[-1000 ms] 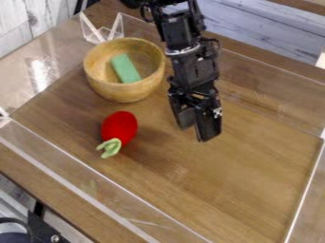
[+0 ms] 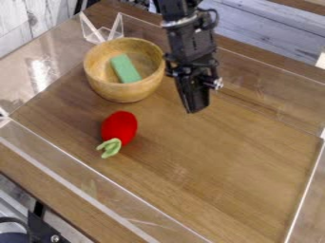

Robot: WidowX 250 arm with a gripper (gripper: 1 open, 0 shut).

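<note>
My black gripper [image 2: 195, 95] hangs over the table just right of a wooden bowl [image 2: 121, 95], its fingers shut with nothing visible between them. A green block [image 2: 124, 68] lies inside the bowl. In front of the bowl, to the left, a red vegetable with a pale green stem [image 2: 120, 126] lies on the bare wood.
A clear plastic piece [image 2: 102, 28] stands at the back left, behind the bowl. The wooden table [image 2: 222, 171] is clear across its middle, right and front. Its edges show at left and right, with dark cables at the bottom left corner.
My gripper has moved back and up, away from the front, over the last second. The bowl, green block and red vegetable have stayed in place.
</note>
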